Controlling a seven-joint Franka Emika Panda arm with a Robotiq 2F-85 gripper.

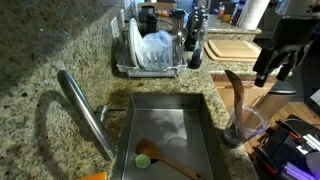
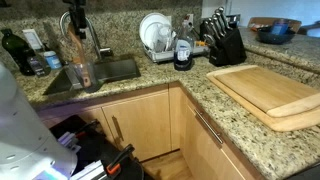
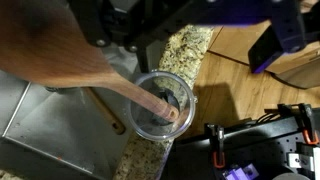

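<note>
A wooden utensil [image 1: 235, 90] stands handle-down in a clear container [image 1: 243, 130] beside the sink. Its broad head spreads across the left of the wrist view, and the narrow handle end with a hole rests inside the round clear container [image 3: 160, 128]. My gripper [image 1: 274, 70] is above and to the right of the container in exterior view 1, its fingers apart. In the wrist view the dark fingers [image 3: 277, 45] are spread at the top, and I see nothing gripped. Exterior view 2 shows the utensil [image 2: 78, 50] upright just below the arm.
In the sink [image 1: 180, 103] lie another wooden utensil [image 1: 175, 160] and a green scrubber [image 1: 143, 160]. A dish rack [image 1: 150, 50] with plates stands behind it. Cutting boards [image 2: 265, 88] lie on the counter far to the right. The faucet [image 1: 85, 110] rises beside the sink.
</note>
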